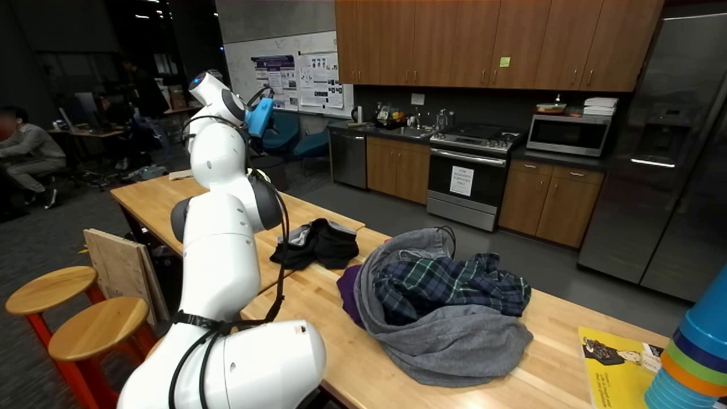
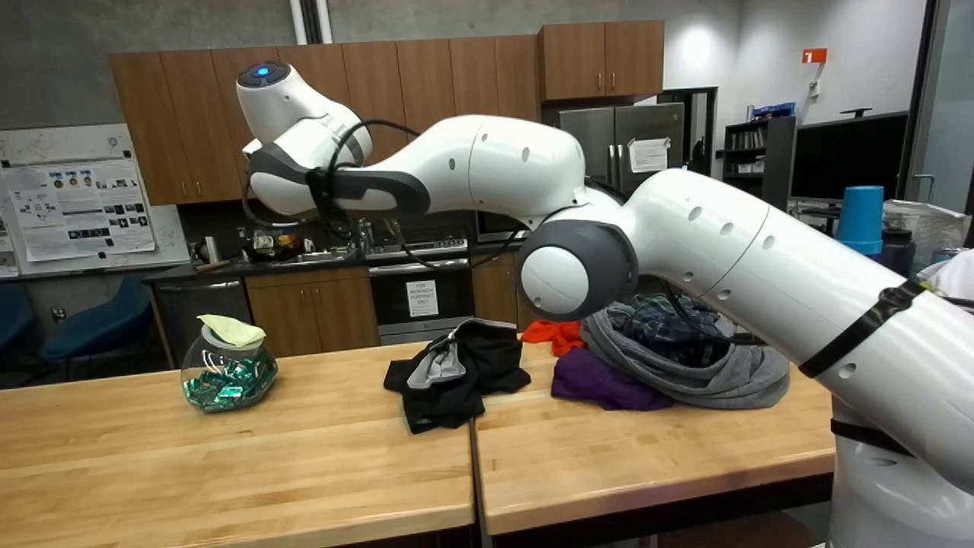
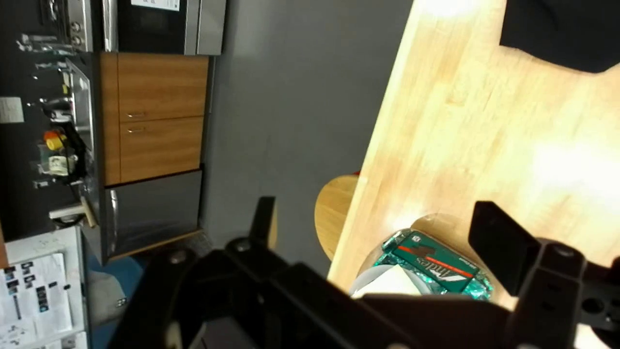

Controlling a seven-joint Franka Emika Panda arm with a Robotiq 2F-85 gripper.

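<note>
My gripper is open in the wrist view, its two dark fingers spread wide with nothing held. Beyond it on the table lies a round clear jar of green-wrapped sweets, partly covered by the gripper. Exterior view 2 shows the same jar upright at the table's left, a pale yellow cloth or paper across its mouth. Black clothing with a grey part lies crumpled near the table seam. The gripper's fingers cannot be made out in either exterior view.
A grey garment with a plaid shirt on it is heaped on the near table, beside purple cloth and red cloth. Blue cups stand at the right. Bare wood lies between jar and black clothing.
</note>
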